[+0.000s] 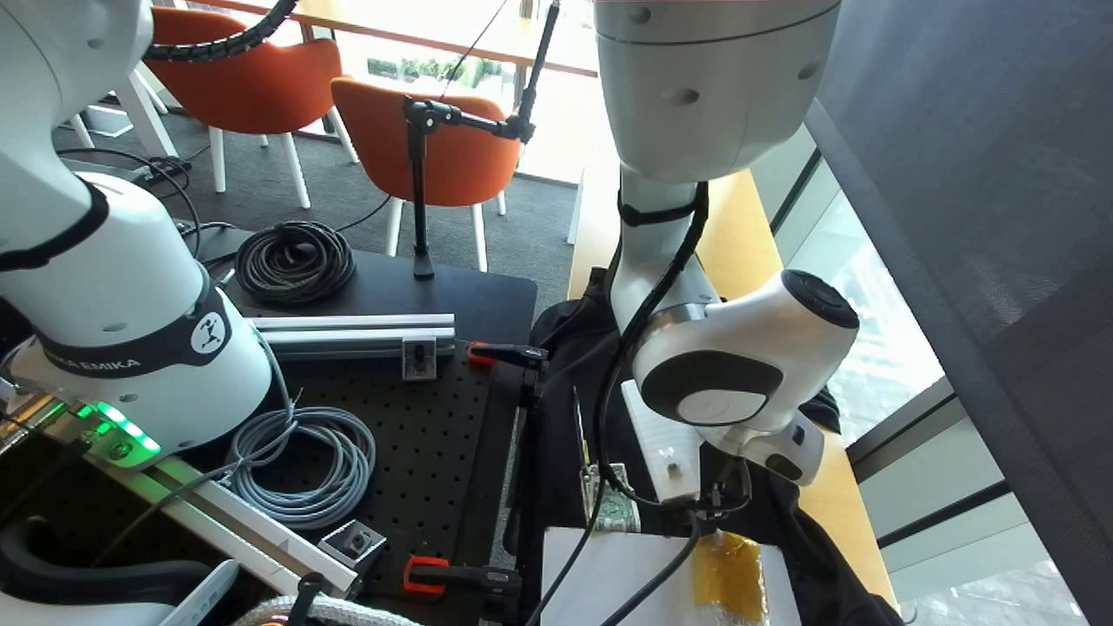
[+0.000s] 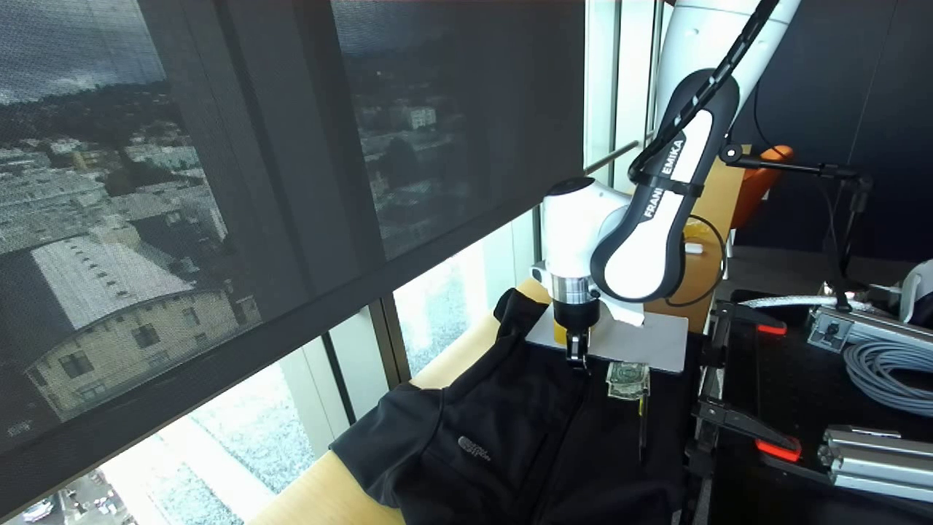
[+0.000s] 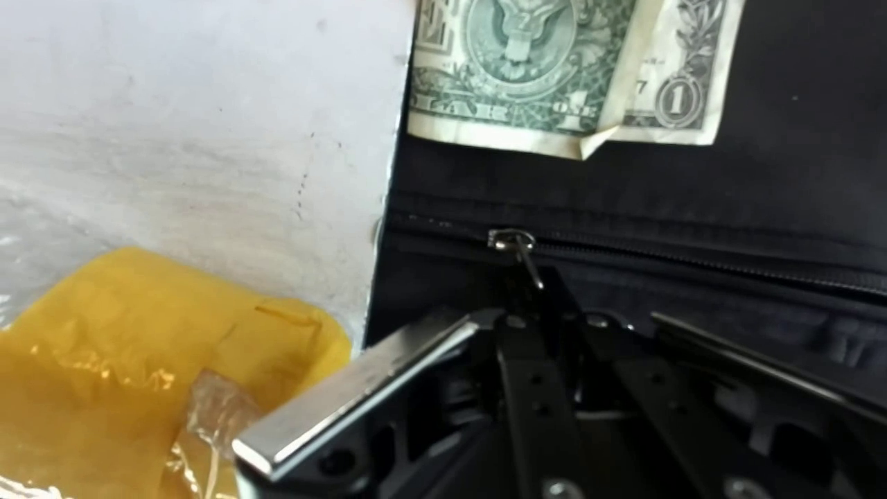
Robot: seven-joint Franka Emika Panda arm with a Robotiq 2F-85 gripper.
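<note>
A black jacket (image 2: pixel 490 429) lies spread over the wooden ledge, with a zipper (image 3: pixel 707 259) running across it in the wrist view. The zipper's metal slider (image 3: pixel 501 240) sits close to the edge of a white board. From the slider, the pull tab (image 3: pixel 529 265) reaches toward my gripper, which is shut on it; the tab's far end is hidden between the dark fingertips. In exterior view 2 my gripper (image 2: pixel 577 357) points straight down, low over the jacket. In exterior view 1 the fingertips are hidden behind the wrist hardware.
The white board (image 3: pixel 208 108) lies over part of the jacket, bearing a yellow packet (image 3: pixel 166 333) in clear plastic. A folded dollar bill (image 3: pixel 532 75) rests beside the zipper. A thin dark stick (image 2: pixel 643 433) lies past the bill. Clamps (image 2: pixel 752 429) and the window blind (image 2: pixel 472 122) flank the ledge.
</note>
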